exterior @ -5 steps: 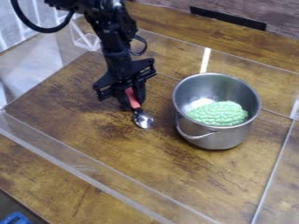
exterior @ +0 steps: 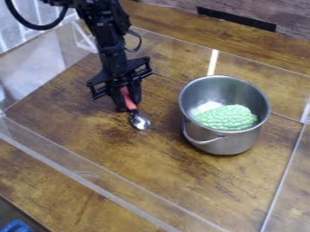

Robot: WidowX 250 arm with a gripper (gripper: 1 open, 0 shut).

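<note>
A black robot gripper (exterior: 119,89) reaches down from the top left, low over a spoon with a red handle (exterior: 127,100) and a shiny metal head (exterior: 140,120), which points toward the front. The fingers are around the handle area; whether they grip it cannot be told. To the right stands a steel pot (exterior: 204,95) with a green corn-like bumpy object (exterior: 226,118) inside.
The wooden table (exterior: 97,172) is clear at the front and left. Light strips run along its edges, and a small blue object (exterior: 14,227) shows at the bottom left corner.
The gripper has moved slightly to the left, and the spoon's head has shifted left and a little up in the view.
</note>
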